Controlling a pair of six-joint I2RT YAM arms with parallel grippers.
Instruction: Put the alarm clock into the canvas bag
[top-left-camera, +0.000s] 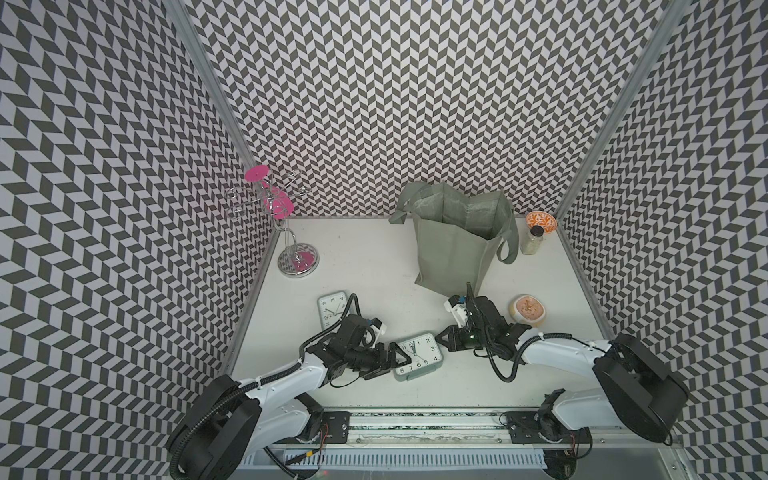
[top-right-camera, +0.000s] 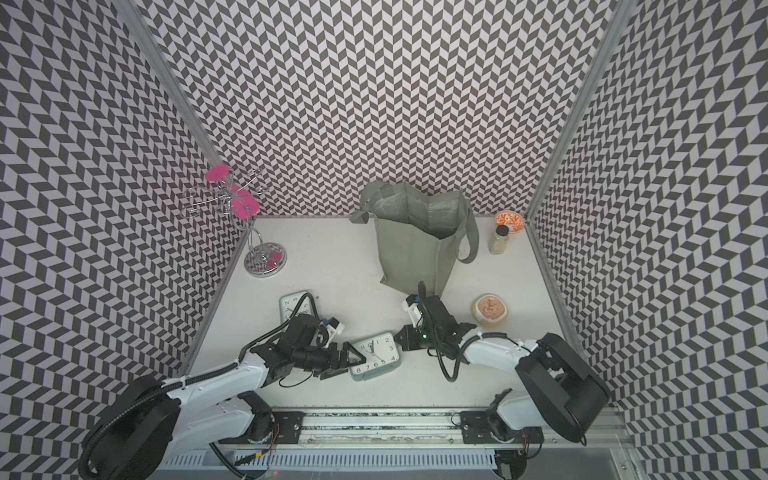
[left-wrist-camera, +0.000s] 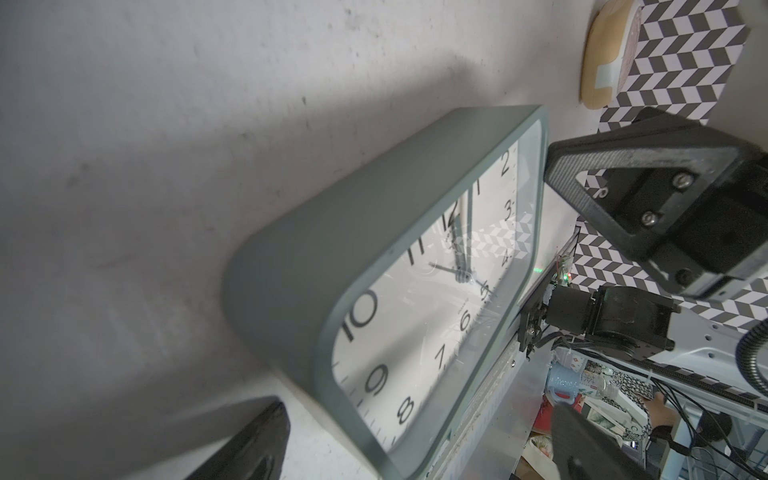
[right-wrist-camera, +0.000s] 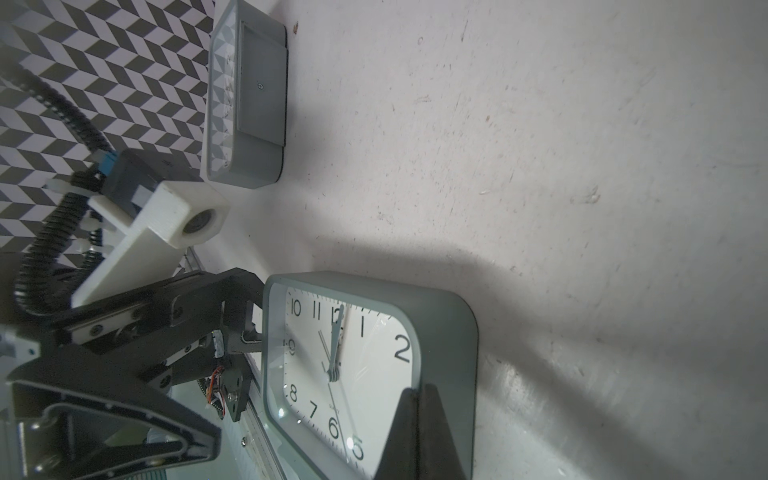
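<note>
The grey alarm clock (top-left-camera: 417, 356) with a white dial lies face up on the table between my two grippers, outside the right one's fingers. My left gripper is open; its fingers are spread wide in the left wrist view, with the clock's left end near them. At the clock's right end, my right gripper has its fingertips pressed together with nothing between them, in front of the clock's rim near the 2 in the right wrist view. Behind the right arm stands the grey-green canvas bag (top-left-camera: 453, 252), upright with its mouth open.
A second, similar clock (top-left-camera: 333, 307) lies behind the left arm. On the left is a chrome stand (top-left-camera: 298, 260) with pink discs. To the right stand a jar (top-left-camera: 532, 240), an orange-patterned bowl (top-left-camera: 541, 221) and a pinkish round dish (top-left-camera: 528, 309). The table between the chrome stand and the bag is clear.
</note>
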